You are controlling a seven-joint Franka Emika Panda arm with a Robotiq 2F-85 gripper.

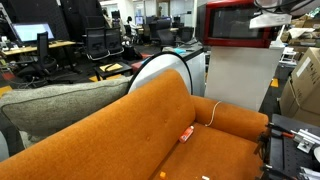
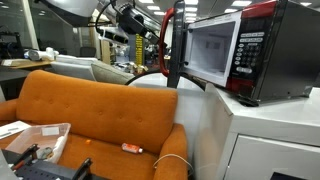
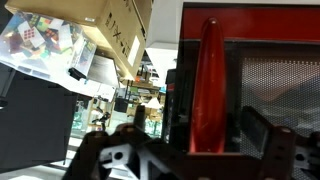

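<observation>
A microwave (image 2: 262,55) with red trim stands on the white cabinet at the right. Its door is swung open, showing the pale inside, and the red curved door handle (image 2: 166,42) faces left. My gripper (image 2: 142,28) is at the handle's left side, at about its height. In the wrist view the red handle (image 3: 208,95) runs upright through the middle, and the dark fingers (image 3: 262,135) of my open gripper stand on either side of it. Whether they touch it cannot be told. In exterior view 1, the gripper (image 1: 267,20) is beside the microwave door (image 1: 234,23).
An orange couch (image 2: 95,105) lies below, with a red item (image 2: 131,148) on its seat. A clear plastic bin (image 2: 40,140) is at the lower left. The white cabinet (image 2: 255,140) borders the space. Cardboard boxes (image 1: 305,78) stand at the right.
</observation>
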